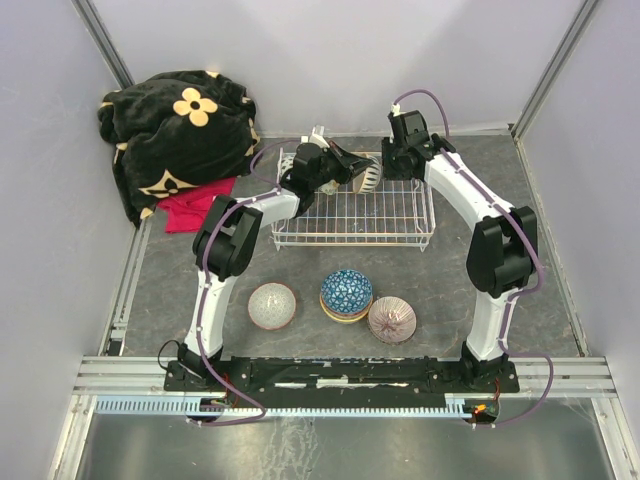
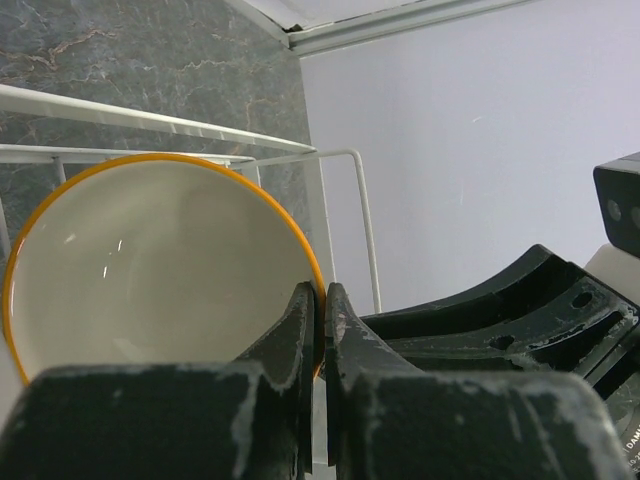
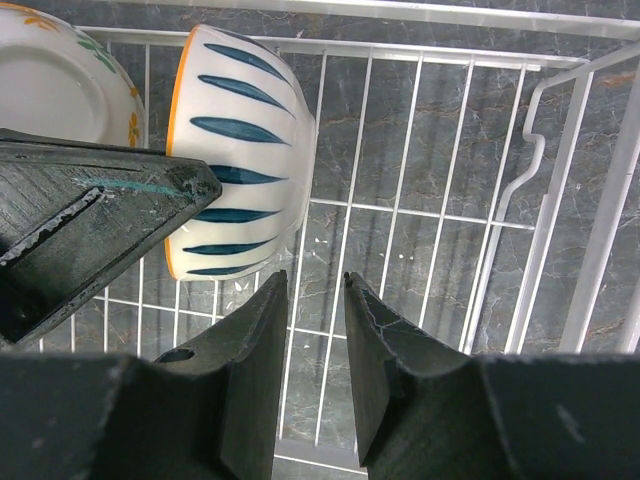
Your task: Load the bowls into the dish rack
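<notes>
A white bowl with blue leaf strokes and an orange rim [image 3: 240, 150] stands on edge in the white wire dish rack [image 1: 350, 238]. My left gripper is shut on its rim; the cream inside of the bowl [image 2: 160, 265] faces the left wrist camera. Just right of that bowl, over the rack, my right gripper is part open, with only wires and floor seen between its fingers. Another bowl with painted flowers [image 3: 60, 85] sits in the rack to the left. In front of the rack are a speckled bowl [image 1: 272, 306], a stack topped by a blue patterned bowl [image 1: 347, 292] and a ribbed pinkish bowl [image 1: 392, 320].
A dark flowered cushion [image 1: 180, 130] and a red cloth [image 1: 195, 206] lie left of the rack. The rack's front and right wires are empty. The back wall stands close behind the rack.
</notes>
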